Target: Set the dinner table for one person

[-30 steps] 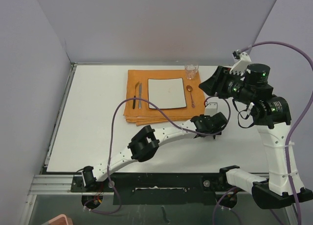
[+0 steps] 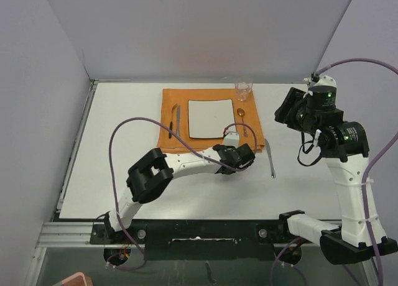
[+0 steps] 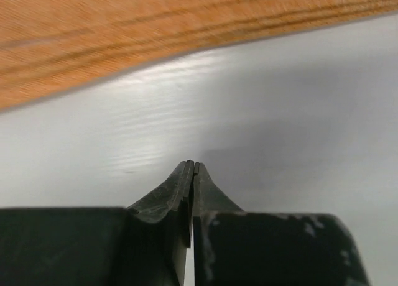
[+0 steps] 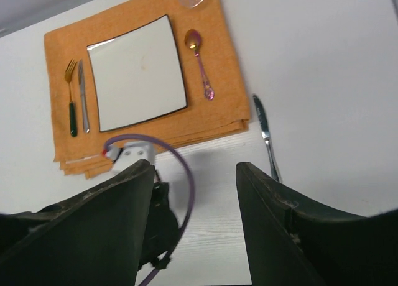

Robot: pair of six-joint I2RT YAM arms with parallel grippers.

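Note:
A loose silver knife lies on the white table just right of the orange placemat, clear of its edge in the right wrist view. On the mat are a square white plate, a fork and another knife on its left, and a spoon on its right. A clear glass stands at the mat's back right corner. My left gripper is shut, its tips together with nothing between them, over bare table in front of the mat. My right gripper is open and empty, raised at the right.
Bare table stretches left of the mat, and more lies free around the loose knife. The left arm reaches across the front of the table. Purple cables loop above both arms. Walls close in the back and sides.
My left gripper has moved left, away from the loose knife.

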